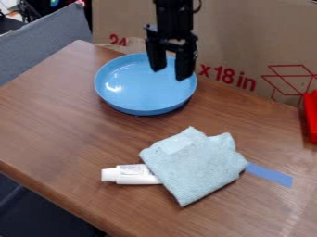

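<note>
My black gripper point(171, 57) hangs open above the back of a round blue plate point(136, 93), with nothing seen between its fingers. In front, at the lower right of the table, a light blue folded cloth point(198, 167) lies partly over a white tube point(126, 175), whose capped end sticks out to the left.
A cardboard box point(247, 46) forms a backdrop behind the table. A red object point(310, 118) is at the right edge. A blue tape strip point(272, 176) lies beside the cloth. The wooden table point(62, 120) is clear on the left.
</note>
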